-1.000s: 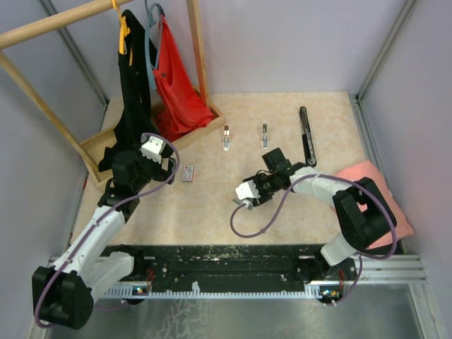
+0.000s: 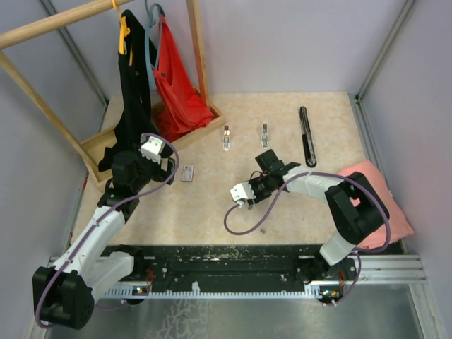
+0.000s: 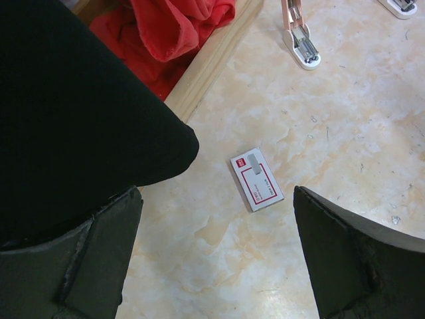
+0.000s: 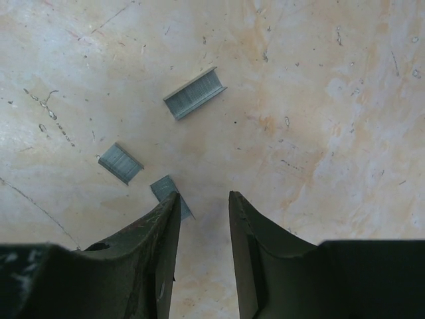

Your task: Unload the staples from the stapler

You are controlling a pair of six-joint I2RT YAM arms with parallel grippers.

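Observation:
Two small staplers, a pink one point(image 2: 226, 138) and a pale one point(image 2: 265, 135), stand at the table's back; the pink one point(image 3: 302, 43) also shows in the left wrist view. Three grey staple strips point(image 4: 195, 93) lie loose beneath my right gripper, whose fingertips are slightly apart beside the lowest strip point(image 4: 166, 189), nothing clearly between them. A white staple box point(image 2: 187, 173) lies left of centre. My left gripper stands open above the table near that box point(image 3: 257, 178).
A wooden rack point(image 2: 92, 148) with black and red garments fills the back left. A long black stapler-like object point(image 2: 307, 135) lies back right, and a pink cushion point(image 2: 392, 219) sits at the right. The front centre of the table is mostly clear.
My right arm has shifted slightly left and toward the front of the table over the last second. The left arm is unmoved.

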